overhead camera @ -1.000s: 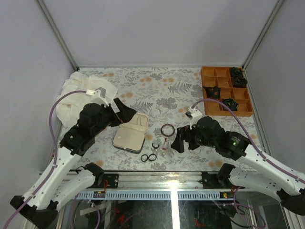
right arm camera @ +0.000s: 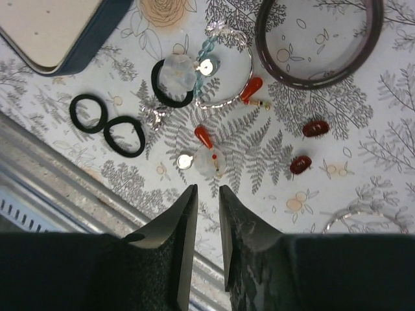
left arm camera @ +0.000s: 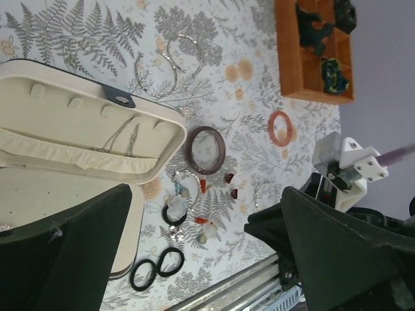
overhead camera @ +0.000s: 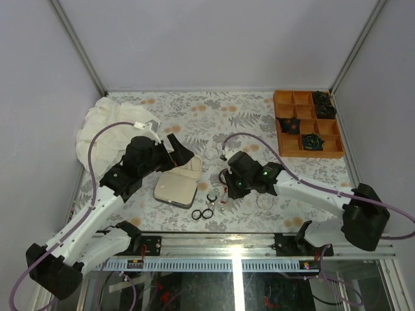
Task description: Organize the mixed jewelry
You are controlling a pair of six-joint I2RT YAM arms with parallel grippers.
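Note:
The open cream jewelry case (left arm camera: 65, 207) lies left of the loose pieces, with thin chains (left arm camera: 133, 137) under its lid's pocket. Beside it are black hair ties (right arm camera: 124, 137), a beaded bracelet (right arm camera: 249, 71), a clear bead with a red drop (right arm camera: 209, 162), a dark bangle (right arm camera: 260, 45) and two red-brown earrings (right arm camera: 316, 128). My left gripper (overhead camera: 176, 150) hangs open above the case's lid, nothing between its fingers. Over the loose jewelry is my right gripper, its fingertips a little apart and empty, pointing near the clear bead.
A wooden compartment tray (overhead camera: 285, 142) with dark pouches stands at the back right. White cloth (overhead camera: 97, 129) is heaped at the left. Silver bracelets (left arm camera: 155, 71) and an orange ring (left arm camera: 281, 128) lie beyond the bangle. The table's back middle is clear.
My right gripper has moved left over the loose jewelry, and its fingers have narrowed from wide apart. The left gripper has shifted right, over the case's lid.

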